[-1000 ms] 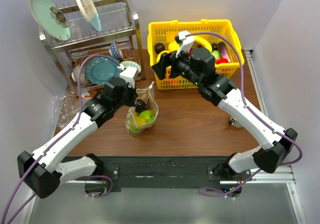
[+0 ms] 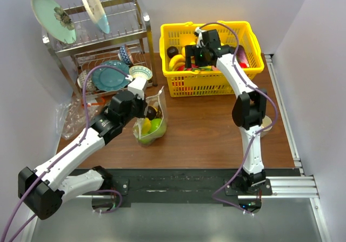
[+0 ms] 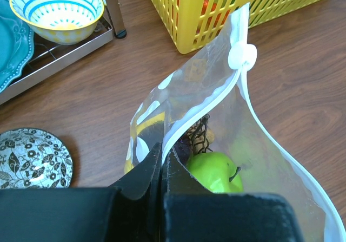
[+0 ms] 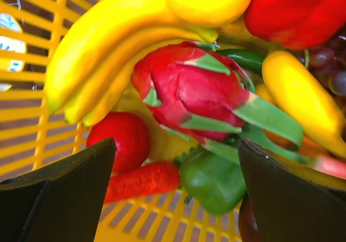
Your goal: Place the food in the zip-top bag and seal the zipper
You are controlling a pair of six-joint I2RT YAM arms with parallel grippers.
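My left gripper is shut on the rim of the clear zip top bag (image 3: 292, 171), which stands open with a green apple (image 3: 213, 169), something dark and something yellow inside. My right gripper hangs open inside the yellow basket (image 2: 178, 85), over fake food: a dragon fruit (image 4: 184, 90), bananas (image 4: 92, 58), a red fruit (image 4: 124, 139), a carrot (image 4: 146, 180), a green pepper (image 4: 211, 177), a red pepper (image 4: 286, 6) and grapes. Nothing is between its fingers.
The metal dish rack (image 2: 81, 47) with plates and bowls stands at the left, loose plastic bags (image 2: 73, 120) beside it. The table's middle and right (image 2: 211, 139) are mostly clear; a small cup (image 2: 266, 124) stands at the right edge.
My right arm has swung up and back from over the table into the yellow basket. The left arm and bag have shifted only slightly.
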